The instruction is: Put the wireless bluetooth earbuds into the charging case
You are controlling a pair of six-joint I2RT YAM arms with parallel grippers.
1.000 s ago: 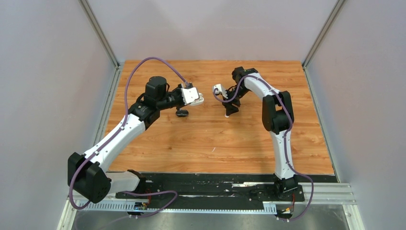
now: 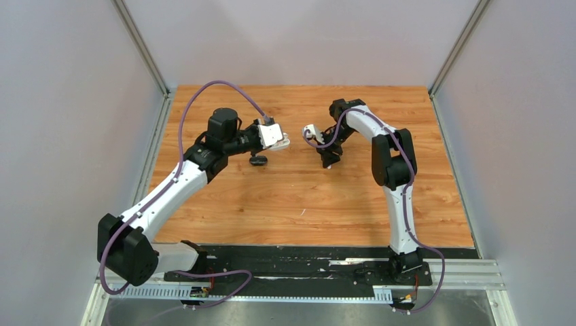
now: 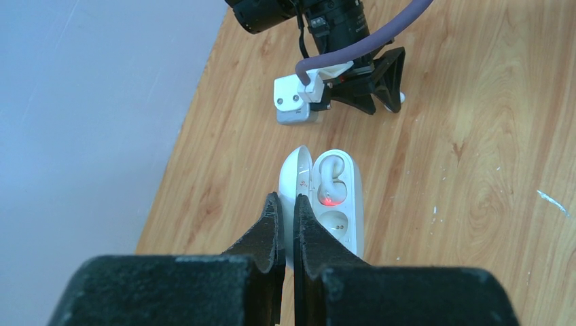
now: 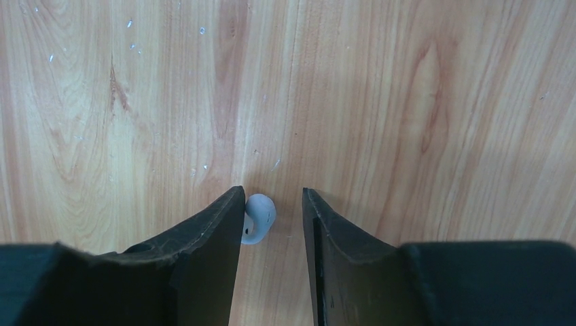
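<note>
The white charging case (image 3: 358,204) stands with its lid (image 3: 296,170) raised, seen in the left wrist view. One earbud (image 3: 330,178) sits in its upper socket, with a red light beside it; the lower socket (image 3: 334,222) is empty. My left gripper is shut, the white lid showing between its fingers. The other earbud (image 4: 261,216) lies on the table in the right wrist view. Around it my right gripper is part open, the left finger against or very near the earbud and a gap on the other side.
A dark rounded object (image 2: 258,161) appears below the left gripper in the top view. Small white specks and a scrap (image 2: 303,212) lie on the wooden table (image 2: 272,224). The table's front middle is clear.
The right gripper has shifted slightly to the right and down in the top view, and the white earbud now shows farther right at its tip. The left arm looks still.
</note>
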